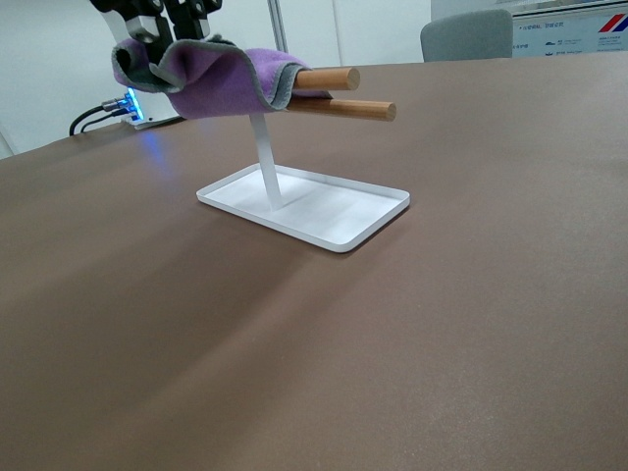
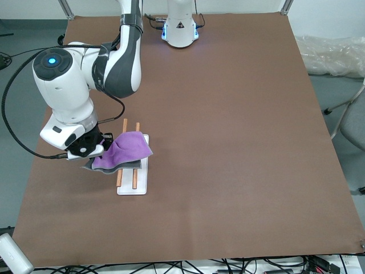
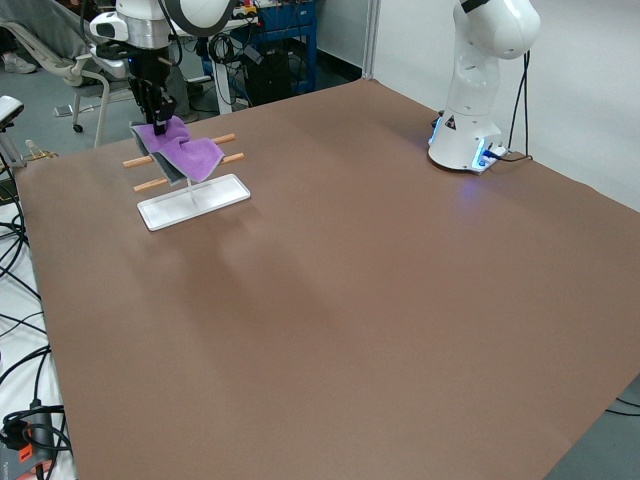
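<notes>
A purple and grey cloth (image 2: 124, 150) (image 1: 226, 86) (image 3: 185, 152) is draped over two wooden rods (image 2: 135, 178) (image 1: 340, 108) (image 3: 149, 185) on a white stand (image 2: 145, 181) (image 1: 349, 216) (image 3: 218, 198). My gripper (image 1: 172, 31) (image 3: 160, 125) is down at the cloth, on its outer side in the left view, its black fingers touching or within the fabric. The cloth partly hides the fingertips, so whether they are closed on it does not show clearly.
My own white arm (image 2: 180, 28) (image 3: 462, 110) stands at the table's far edge. The brown table (image 2: 239, 142) is otherwise clear. Cables and equipment lie along one edge.
</notes>
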